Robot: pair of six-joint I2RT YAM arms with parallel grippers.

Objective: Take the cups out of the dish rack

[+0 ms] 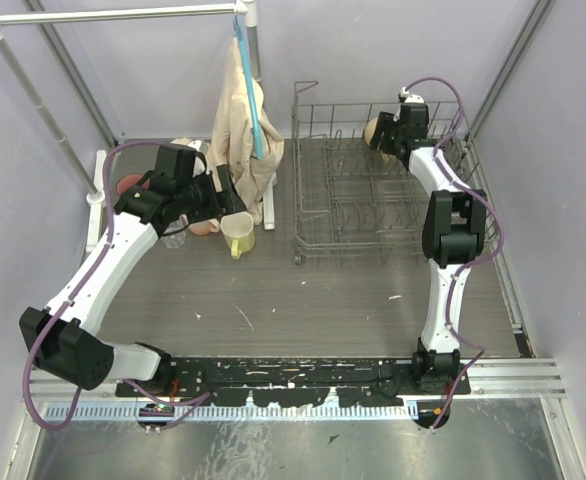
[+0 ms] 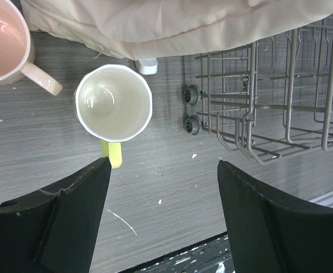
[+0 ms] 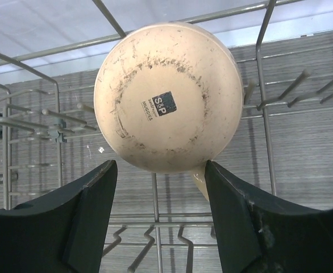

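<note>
An upturned cream mug [image 3: 166,96] stamped S&P MUGGIES rests in the back of the wire dish rack [image 1: 343,240]. My right gripper is over it, fingers apart, near the mug's lower edge. A yellow-green mug [image 1: 239,235] stands on the floor left of the rack, with a pink mug [image 2: 1,45] beside it in the left wrist view. My left gripper hangs open above these, nothing between its fingers. Other cups and a glass at the left are partly hidden by the left arm.
A beige cloth [image 1: 238,130] hangs from a white frame [image 1: 113,17] between the cups and rack. The floor in front of the rack and yellow mug is clear.
</note>
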